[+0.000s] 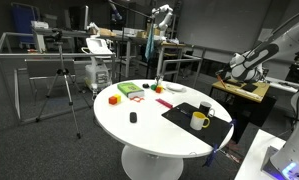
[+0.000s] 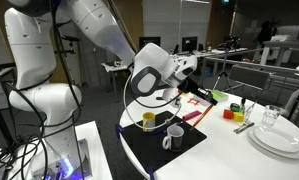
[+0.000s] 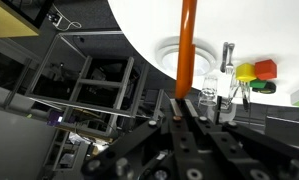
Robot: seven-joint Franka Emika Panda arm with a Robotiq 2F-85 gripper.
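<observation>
An orange stick-like thing (image 3: 186,45) runs down the middle of the wrist view to my gripper, which is shut on it. In exterior view 2 the orange thing (image 2: 201,115) hangs slanted below my gripper (image 2: 191,92), over the far side of the black mat. A yellow mug (image 2: 148,119) and a white mug (image 2: 174,136) stand upright on that mat (image 2: 194,139), apart from the gripper. From exterior view 1 the arm (image 1: 251,70) reaches in from the right, its gripper small and dark, so the fingers are hard to make out there.
White plates (image 2: 277,142), clear glasses (image 2: 270,114) and colored blocks (image 2: 239,115) occupy the table's far part. A red marker-like object (image 1: 164,103) lies near the mat. Bare white tabletop (image 1: 154,135) shows around a small black object (image 1: 133,117).
</observation>
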